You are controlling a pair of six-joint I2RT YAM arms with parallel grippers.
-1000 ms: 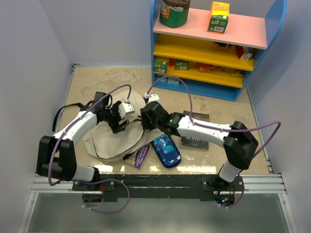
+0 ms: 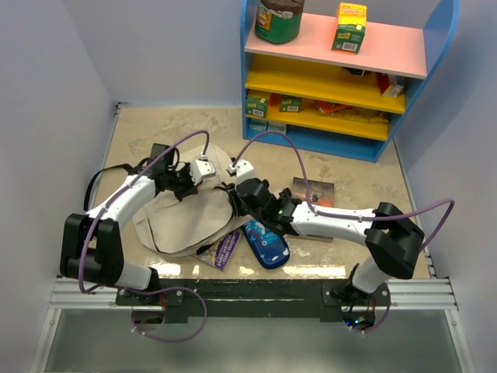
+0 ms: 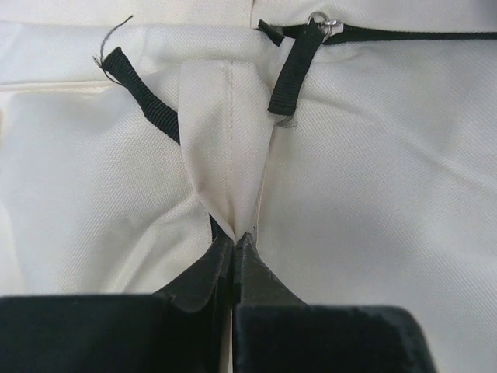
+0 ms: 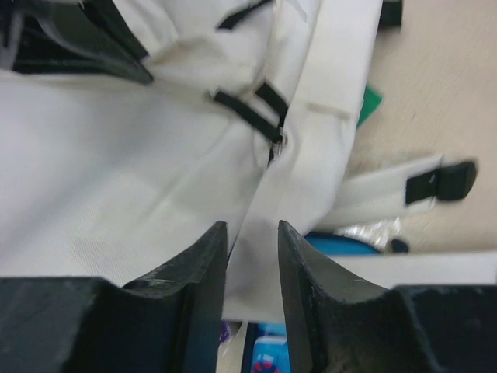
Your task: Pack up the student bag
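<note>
The cream bag (image 2: 186,221) lies flat and rumpled at left centre. In the left wrist view my left gripper is shut on a raised fold of the bag's cloth (image 3: 227,140), beside a black zipper tab (image 3: 298,68). My right gripper stands part open over the bag's right edge, with cream cloth behind and between its fingers. From above, the right gripper (image 2: 237,200) hides that edge. A blue patterned pencil case (image 2: 266,247) and a purple packet (image 2: 221,249) lie at the bag's front right.
A dark book (image 2: 320,190) lies partly under my right arm. The blue shelf unit (image 2: 326,140) with yellow shelves holds several boxes at the back. A black strap (image 2: 95,183) curls out at the left. Clear table shows at the back and right.
My right gripper has shifted slightly toward the front, its arm now lower over the book. The left gripper's fingers have drawn together and moved slightly. Pencil case and packet stay put.
</note>
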